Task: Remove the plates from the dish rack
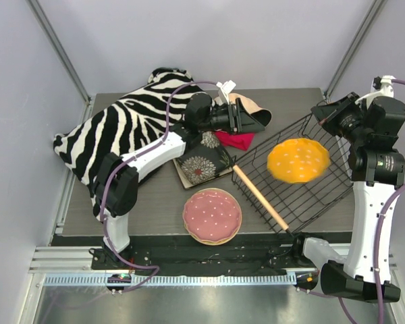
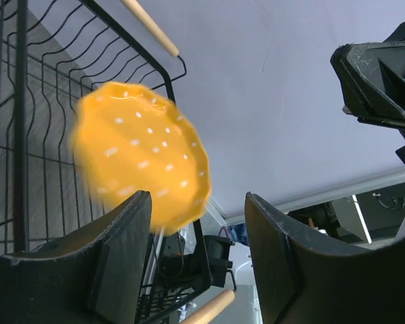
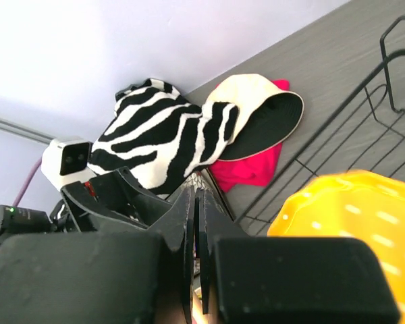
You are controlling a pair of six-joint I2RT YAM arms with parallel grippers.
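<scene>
A yellow plate with white dots point(image 1: 298, 160) looks blurred in the top view, apart from both grippers and over the wire dish rack with its wooden handle point(image 1: 260, 197). Its blurred face point(image 2: 145, 154) also shows in the left wrist view, touching no finger visibly. My right gripper is shut with nothing between its fingers; the plate's edge point(image 3: 344, 202) appears lower right of them. Left of the rack's far end, my left gripper stands open and empty. A pink dotted plate point(image 1: 212, 214) lies on the table, left of the rack.
Behind my left arm lies zebra-striped cloth point(image 1: 111, 128). A flower-patterned dark item point(image 1: 201, 162), a red cloth point(image 1: 236, 140) and a beige cap point(image 1: 253, 108) sit by the rack's left side. Bare tabletop point(image 1: 145, 209) shows left of the pink plate.
</scene>
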